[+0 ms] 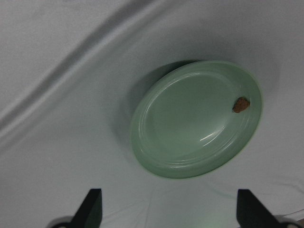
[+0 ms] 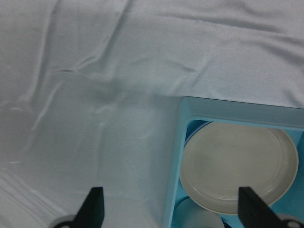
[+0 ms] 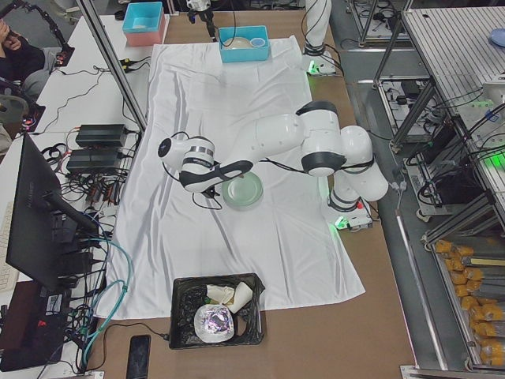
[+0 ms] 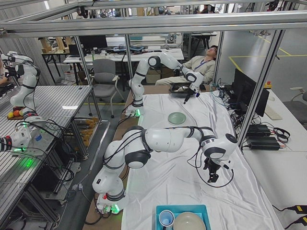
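Note:
A green oval plate [image 1: 190,123] [image 3: 241,191] lies on the white cloth, with a small brown piece [image 1: 241,104] on its right side in the left wrist view. My left gripper [image 3: 209,192] hangs open above it, nothing between its fingers. At the other end of the cloth is a blue bin [image 2: 247,107] [image 4: 180,208] holding a beige plate [image 2: 237,161] and a cup [image 2: 194,216] [image 4: 166,218]. My right gripper [image 4: 211,172] is open and empty, over the cloth and the bin's edge.
A black tray [image 3: 177,339] with foil and white items stands beyond the cloth at my left arm's side. A monitor [image 3: 28,221] and cables line one side; metal frames the other. Much of the cloth [image 3: 221,260] is clear.

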